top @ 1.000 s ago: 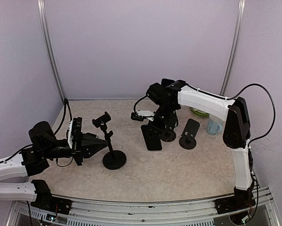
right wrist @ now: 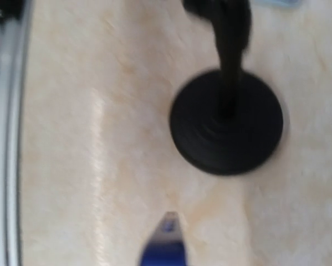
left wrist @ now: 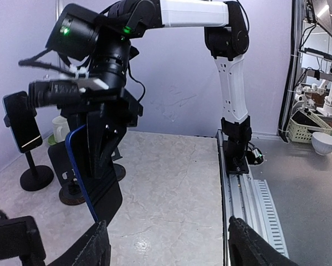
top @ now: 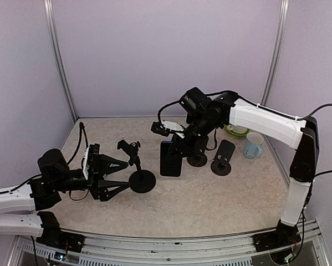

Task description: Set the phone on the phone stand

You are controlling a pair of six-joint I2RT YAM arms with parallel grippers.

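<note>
A black phone [top: 170,163] hangs upright in my right gripper [top: 178,146], which is shut on it; in the left wrist view the phone [left wrist: 102,194] shows a blue edge. Just left of it stands an empty phone stand [top: 142,180] on a round base, seen blurred in the right wrist view [right wrist: 225,127]. My left gripper [top: 121,175] is open at the stand's left, pointing toward it, with nothing between its fingers.
Other stands [top: 221,166] are at the back right, near a light blue mug [top: 252,145] and green plates [top: 236,133]. The front middle of the table is clear.
My left gripper has opened wider. My right arm has risen slightly, bringing the phone more upright and a little left. The near stand has shifted position.
</note>
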